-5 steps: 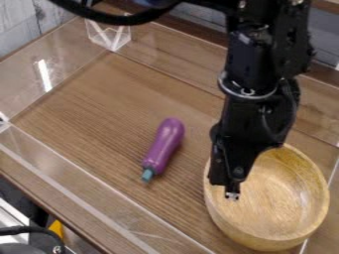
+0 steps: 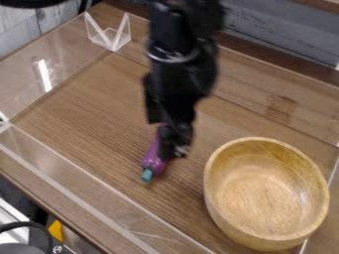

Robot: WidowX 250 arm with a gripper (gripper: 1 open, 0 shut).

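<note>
My gripper (image 2: 172, 124) hangs blurred over the middle of the wooden table, open, with dark fingers spread. Below it a purple object with a blue tip (image 2: 155, 158) lies on the table, partly hidden behind the gripper. A round tan bowl (image 2: 265, 196) stands at the lower right, empty as far as visible.
The wooden table (image 2: 73, 139) has free room at the left. A white wire-like holder (image 2: 109, 32) stands at the back left. A dark cable lies at the lower left corner.
My gripper has moved left, away from over the bowl to above the purple object, which it now partly covers.
</note>
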